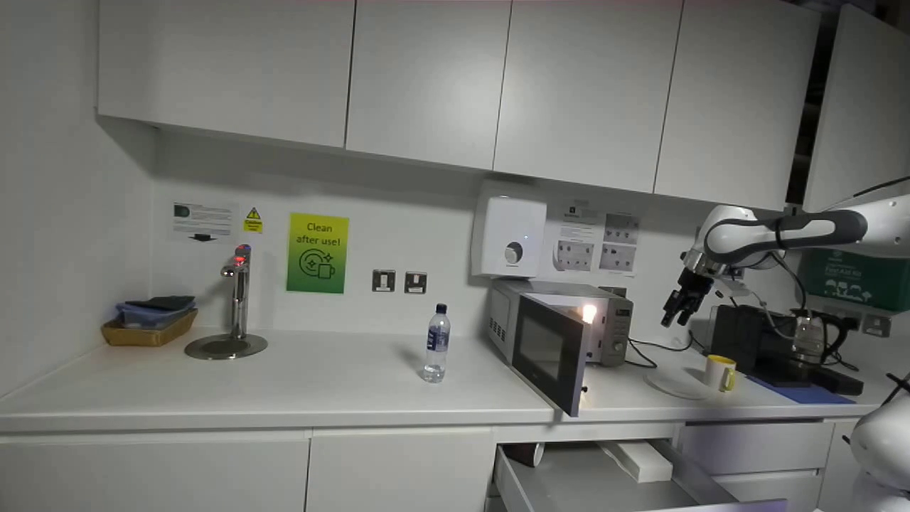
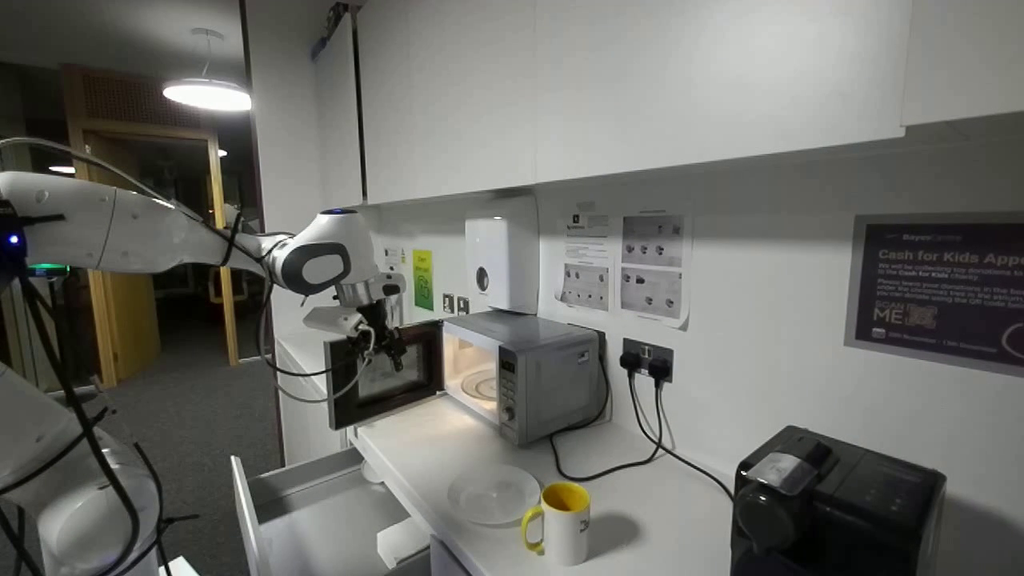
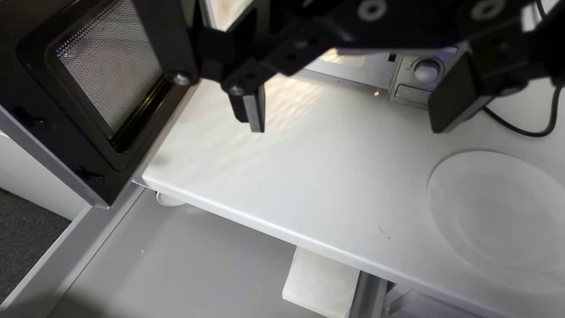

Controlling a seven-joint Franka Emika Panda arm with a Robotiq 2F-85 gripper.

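Note:
My gripper is open, with only bare air between its fingers; it hangs above the counter in front of the microwave [image 2: 557, 365]. The microwave's door [image 1: 548, 351] is swung wide and its inside is lit, with a glass turntable [image 2: 480, 386] showing. To the right in the wrist view, a clear round plate [image 3: 492, 217] lies flat on the counter. Next to that plate stands a white mug [image 2: 566, 528] with a yellow inside and handle. Below the counter a grey drawer [image 3: 175, 259] is pulled out, holding a white box-like object [image 3: 322, 281] and a cup [image 1: 530, 454] lying at its back left.
A water bottle [image 1: 436, 343] stands left of the microwave. Right of the mug is a black coffee machine [image 2: 835, 509]. The open door juts past the counter edge over the drawer. Counter [image 3: 318, 175] between door and plate is clear.

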